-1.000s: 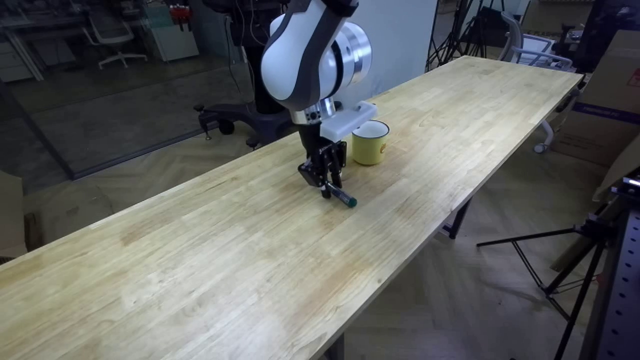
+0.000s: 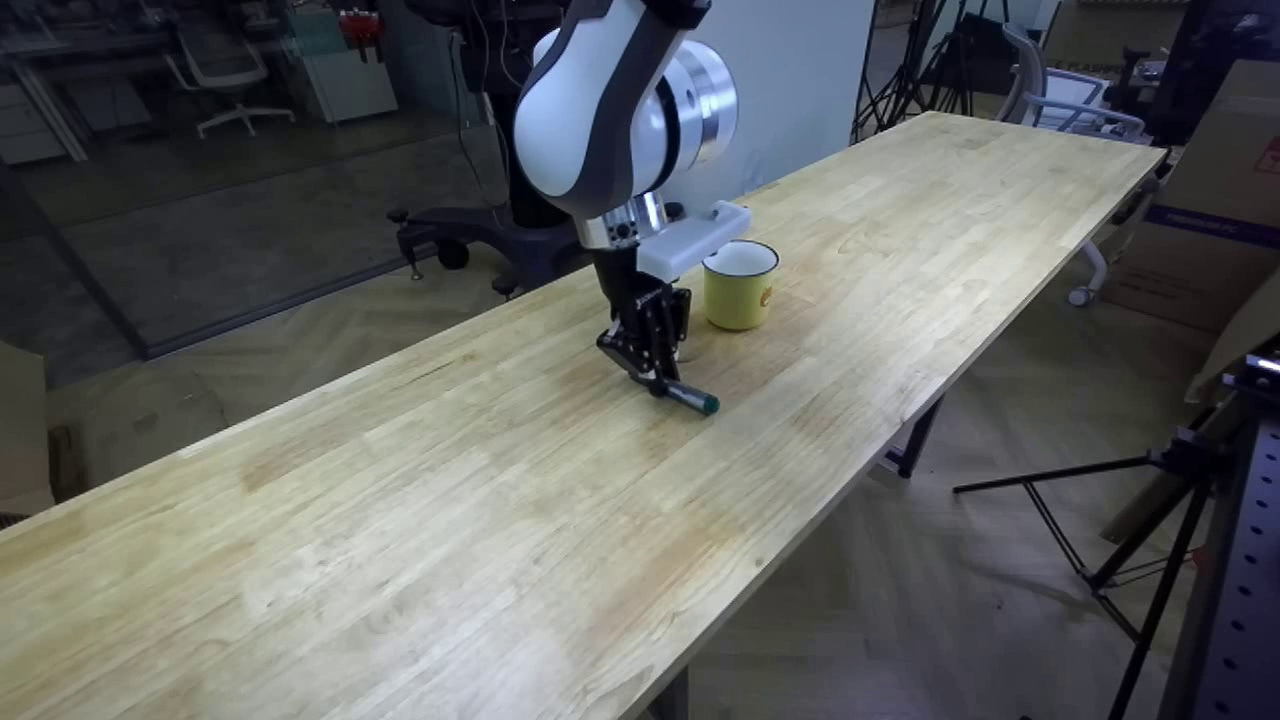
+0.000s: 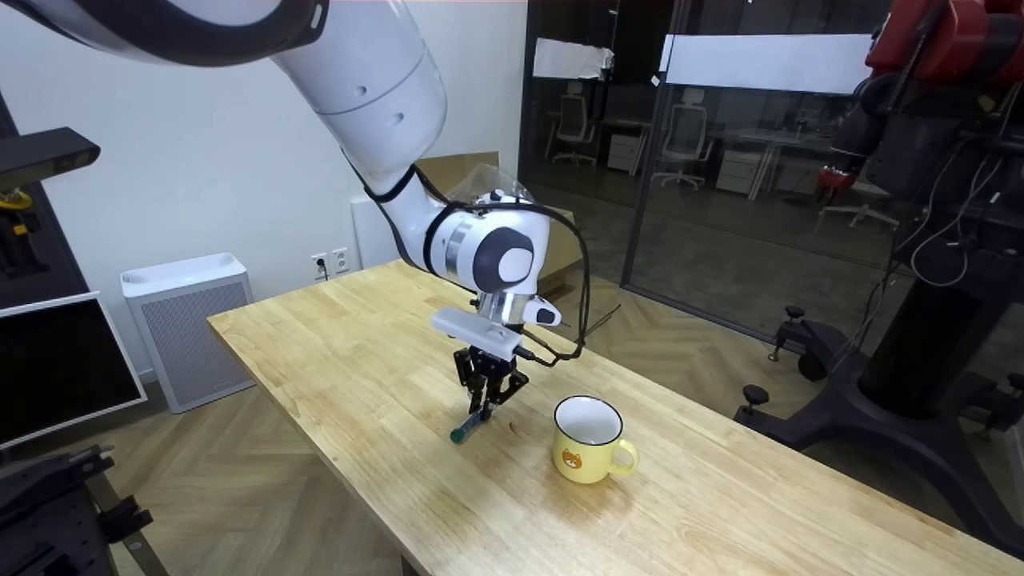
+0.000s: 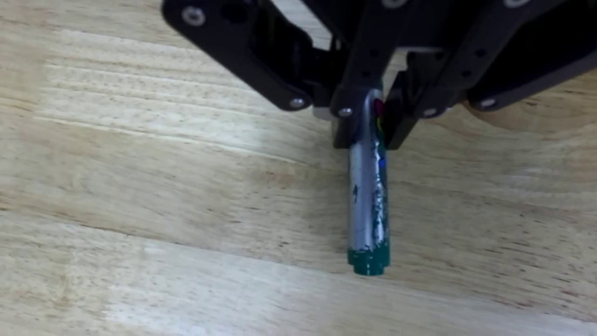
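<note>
A marker with a silver barrel and green end (image 4: 367,201) is pinched between the black fingers of my gripper, which is shut on it. Its green-tipped end sticks out well past the fingertips, while the other end is hidden among the gripper's links. In exterior view 1 the marker (image 2: 692,397) lies at or just over the tabletop; I cannot tell whether it touches. My gripper (image 2: 657,382) points down at the wood. Beside it, a yellow enamel mug (image 3: 581,459) with a dark rim and a bear picture stands upright; its visible inside looks empty.
The long wooden table (image 2: 396,528) is otherwise bare, with open room on both sides of the arm. The mug's handle (image 3: 626,458) faces away from the gripper. A tripod (image 2: 1116,576) stands on the floor off the table's edge.
The fingers have closed from a wider spread onto the marker. The marker's green end has turned and shifted slightly to the right in exterior view 1. The mug has stayed put.
</note>
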